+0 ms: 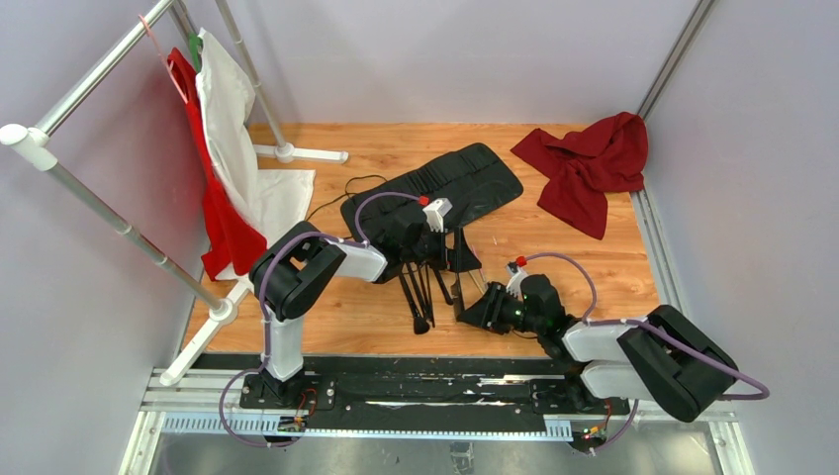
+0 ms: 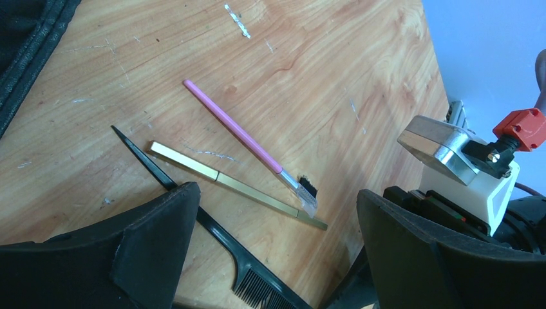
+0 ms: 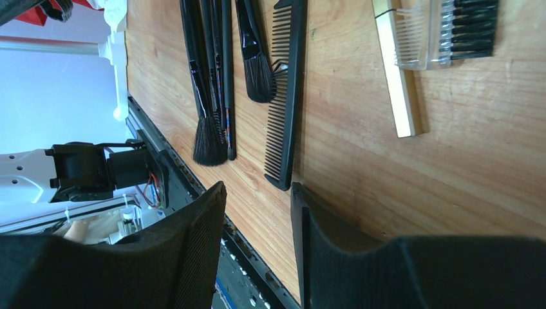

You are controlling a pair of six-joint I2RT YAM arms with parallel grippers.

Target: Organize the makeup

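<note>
A black comb (image 3: 294,96) lies on the wooden table. Its toothed end is just beyond the fingertips of my right gripper, which is part open with nothing between its fingers. In the left wrist view, the fingers of my left gripper stand wide apart over the table; the comb's pointed handle (image 2: 143,156), a gold stick (image 2: 248,188) and a pink-handled brush (image 2: 239,131) show beyond and between them. Several black brushes (image 3: 209,132) lie beside the comb. Behind the left gripper, the black brush roll (image 1: 495,186) is spread open.
At the back right lies a crumpled dark red cloth (image 1: 584,168). On the left stands a white rack (image 1: 91,196) with red and white garments hanging. Bare table shows right of the pink brush. Both grippers are close together over the tools.
</note>
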